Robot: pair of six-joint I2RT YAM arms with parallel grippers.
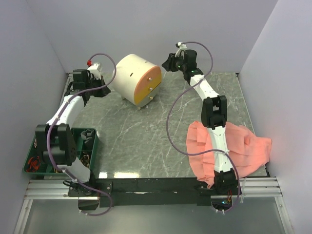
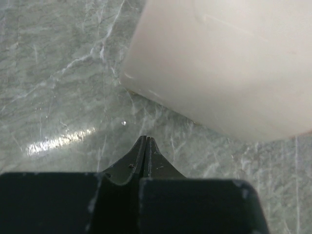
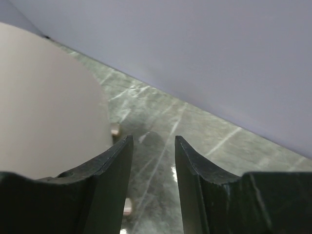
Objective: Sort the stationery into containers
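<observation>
A white drum-shaped cabinet [image 1: 127,78] with orange, yellow and grey drawer fronts stands at the back middle of the table, its drawers closed and its knobs facing right. Left of it, my left gripper [image 1: 106,91] is low near its side; in the left wrist view the gripper is shut with nothing between its tips. My right gripper [image 1: 165,67] is at the cabinet's back right. Its fingers [image 3: 114,170] stand apart in the right wrist view, with only bare table seen between them. Two of the cabinet's small feet show just left of it.
A green divided tray [image 1: 95,151] with cables and other items sits at the front left, partly under the left arm. A crumpled coral cloth [image 1: 246,151] lies at front right. The marble tabletop [image 1: 141,141] is clear in the middle. Walls enclose the back and sides.
</observation>
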